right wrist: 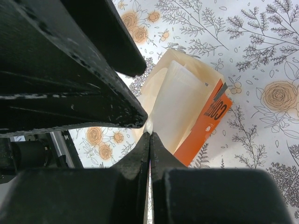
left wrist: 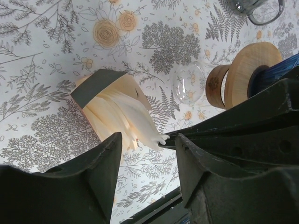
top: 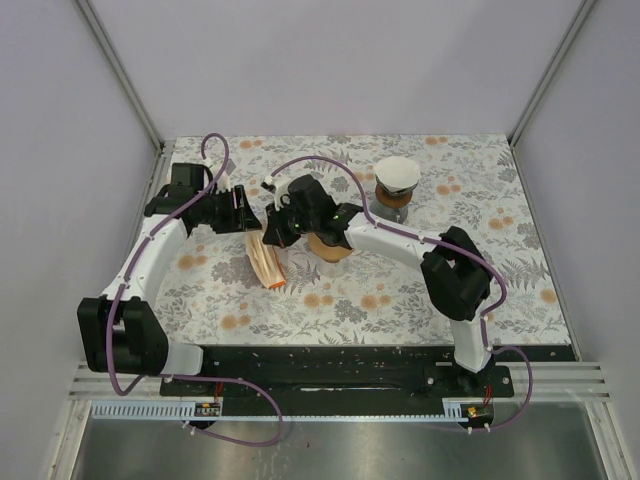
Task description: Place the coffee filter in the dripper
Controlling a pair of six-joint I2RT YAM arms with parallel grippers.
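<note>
The orange-and-cream filter pack (top: 268,268) lies on the patterned table beneath both grippers. In the right wrist view, my right gripper is shut, its tips at a pale filter (right wrist: 173,93) that sticks out of the pack (right wrist: 209,122). In the left wrist view, my left gripper is apart above the pack, with that filter's end between it and the right arm's tip. The wooden dripper (left wrist: 252,60) stands on a glass to the right of the pack, largely behind the right arm in the top view.
At the back right, a glass carafe (top: 385,212) with a wooden collar holds white filters (top: 398,172) on top. The table's right side is otherwise clear. The front edge is near the arms' bases.
</note>
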